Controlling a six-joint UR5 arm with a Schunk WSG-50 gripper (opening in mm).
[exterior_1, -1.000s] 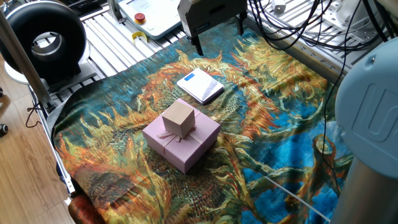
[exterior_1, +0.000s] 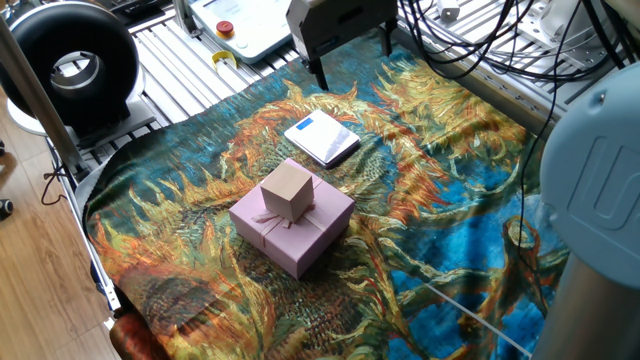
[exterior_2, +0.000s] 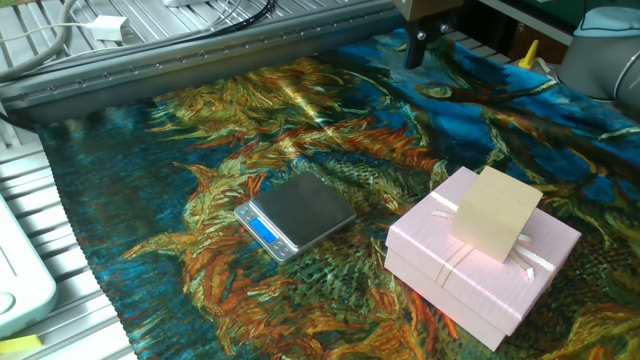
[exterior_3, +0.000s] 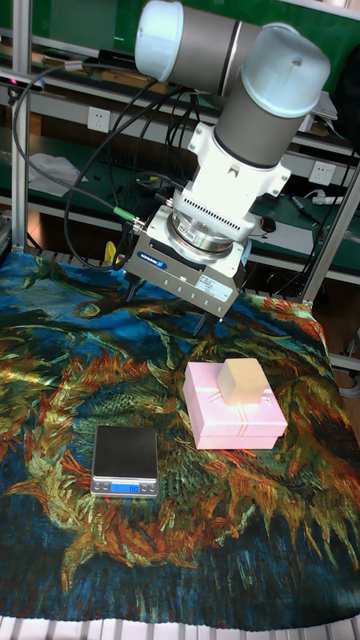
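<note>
A plain wooden cube (exterior_1: 288, 191) rests on the lid of a pink gift box (exterior_1: 321, 226), over its ribbon bow. Beside the box, a small digital scale (exterior_2: 305, 212) lies flat on the cloth with a bare dark plate and a lit blue display. My gripper (exterior_3: 166, 307) hangs above the cloth, its two fingers set wide apart with nothing between them. It is apart from both cube and scale. Exterior view 2 shows only part of the gripper, with a dark finger (exterior_2: 414, 52) at the top edge.
A patterned cloth (exterior_1: 190, 290) with some folds covers the table. Black cables (exterior_1: 470, 50) loop at the back right. A device with a red button (exterior_1: 225, 29) stands beyond the cloth's edge. Open cloth surrounds the box and scale.
</note>
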